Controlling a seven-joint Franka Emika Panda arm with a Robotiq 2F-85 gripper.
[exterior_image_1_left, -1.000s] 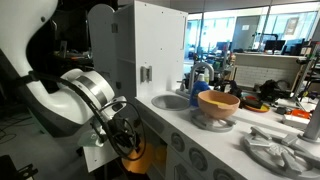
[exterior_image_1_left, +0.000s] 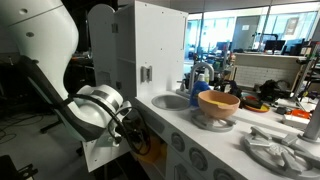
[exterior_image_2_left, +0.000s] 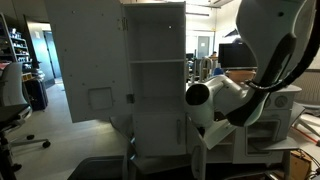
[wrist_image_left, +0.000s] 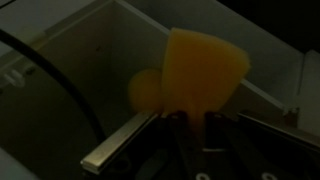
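In the dark wrist view, a soft-looking orange-yellow thing (wrist_image_left: 203, 70) stands up between my fingers, and my gripper is shut on it. A second, rounder orange thing (wrist_image_left: 146, 90) lies behind it, inside what looks like an open drawer or box with pale walls (wrist_image_left: 150, 22). In exterior view 1 my gripper (exterior_image_1_left: 134, 140) is low in front of the counter cabinets, its fingertips hard to make out. The arm hides most of the gripper in exterior view 2.
A counter (exterior_image_1_left: 185, 120) runs along my right, with a sink (exterior_image_1_left: 174, 101), an orange bowl (exterior_image_1_left: 217, 103) and grey stove burner grates (exterior_image_1_left: 275, 148). A tall white cabinet (exterior_image_2_left: 158, 60) stands close by with its door (exterior_image_2_left: 92, 65) swung open. Chairs stand farther off.
The arm has swung toward the right and back in exterior view 1. Its gripper has shifted slightly and remains low by the counter front.
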